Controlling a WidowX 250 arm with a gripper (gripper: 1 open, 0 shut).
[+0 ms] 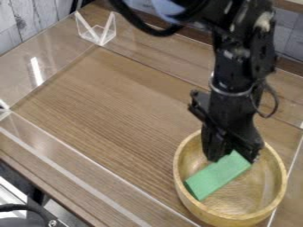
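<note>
A wooden bowl [260, 199] sits at the lower right with a green rectangular piece [215, 179] lying in it. The black arm comes down from the top, its gripper [219, 146] over the back left part of the bowl, just above the green piece. The fingers look close together; whether anything is between them is hard to make out.
The wooden table [95, 120] is largely bare to the left. A small clear plastic stand [97, 29] is at the back left. A dark cable lies at the lower left corner.
</note>
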